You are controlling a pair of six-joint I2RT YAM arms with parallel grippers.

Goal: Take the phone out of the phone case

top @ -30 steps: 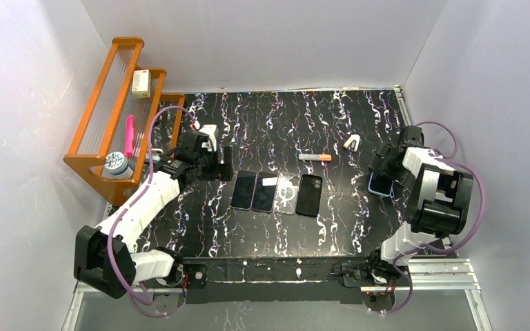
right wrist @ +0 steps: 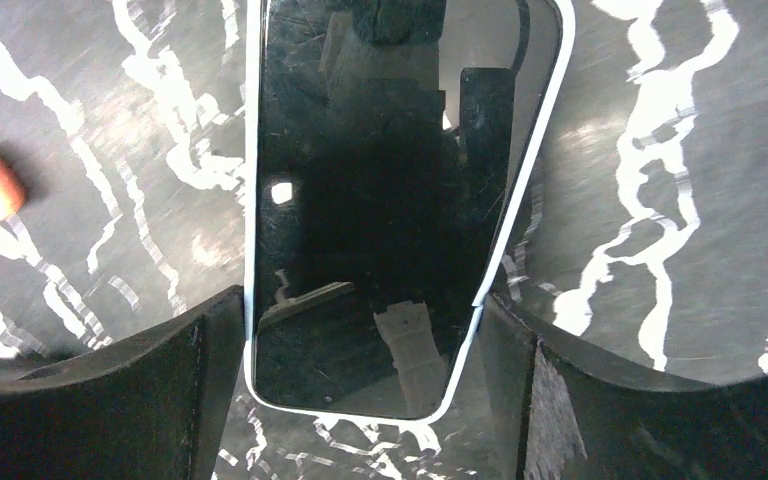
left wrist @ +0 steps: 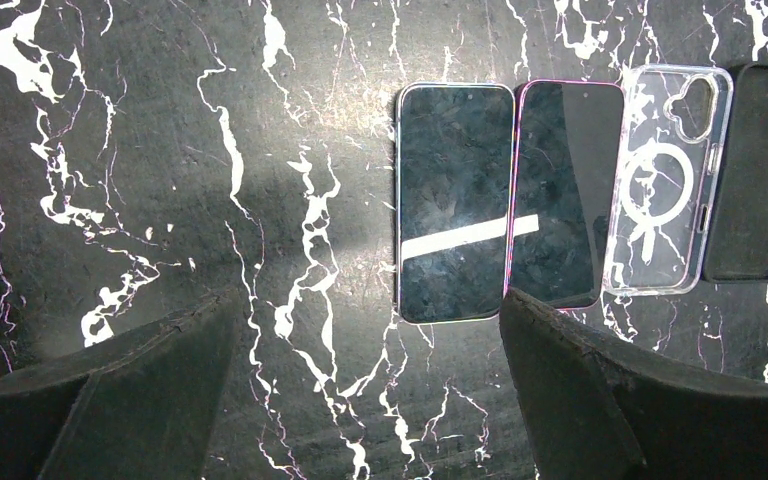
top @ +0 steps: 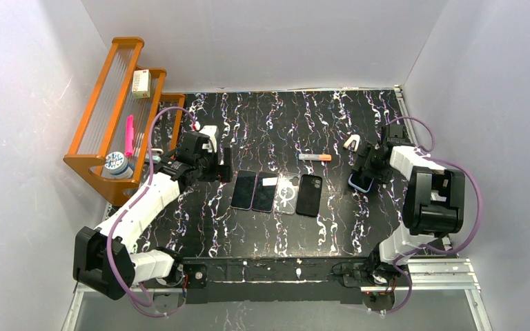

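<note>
A phone with a pale blue edge [right wrist: 360, 230] sits between the fingers of my right gripper, which is shut on its two long sides near one end. Its screen faces the camera; whether a case is around it I cannot tell. From above, this phone [top: 361, 181] shows on the right of the table, partly under the gripper. A clear case with a white ring [left wrist: 665, 180] and a black case [left wrist: 757, 180] lie empty, side by side. Left of them are two dark phones, one [left wrist: 455, 200] beside another with a pinkish edge [left wrist: 565, 190]. My left gripper stands open and empty.
An orange-capped marker [top: 315, 157] and a small white object [top: 351, 143] lie behind the cases. On the left stands a wooden shelf [top: 100, 103] with several items. Free table lies between the black case and the right gripper.
The right gripper has moved left with the pale-edged phone, which has turned a little on the way. My left arm and the row of phones and cases have stayed put.
</note>
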